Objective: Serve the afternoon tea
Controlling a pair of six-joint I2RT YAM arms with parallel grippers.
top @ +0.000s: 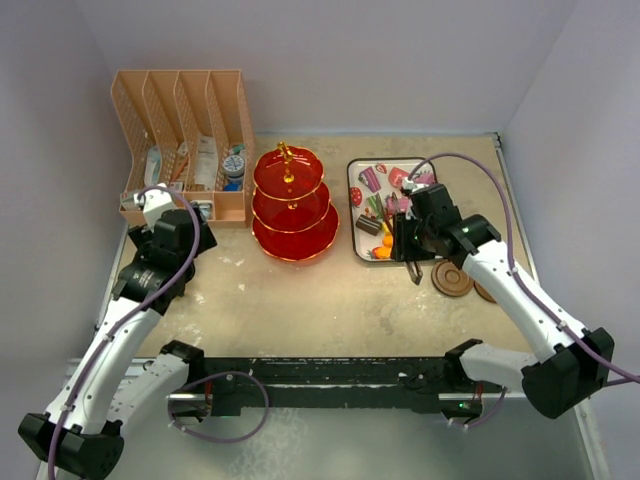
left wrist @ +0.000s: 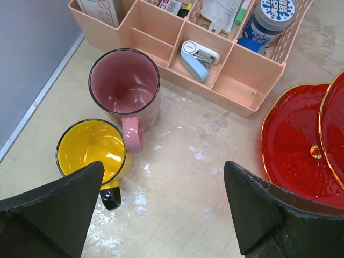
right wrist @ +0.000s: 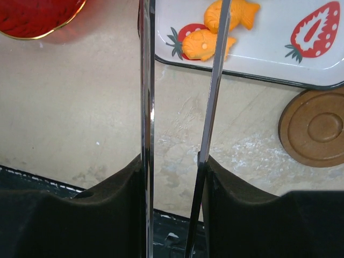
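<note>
My left gripper is open and empty above a yellow cup (left wrist: 80, 145) and a pink cup (left wrist: 123, 80). My right gripper holds two long metal strips, apparently tongs (right wrist: 212, 97), part open above the lower edge of the white tray (top: 365, 170); whether anything is between their far ends is out of view. Orange fish pieces (right wrist: 196, 44) lie in the tray among other small coloured treats. A three-tier red stand (top: 295, 240) stands in the middle.
A peach organiser (top: 220, 100) with stationery stands back left. Wooden coasters (right wrist: 295, 129) lie right of the tray. The front middle of the table is clear.
</note>
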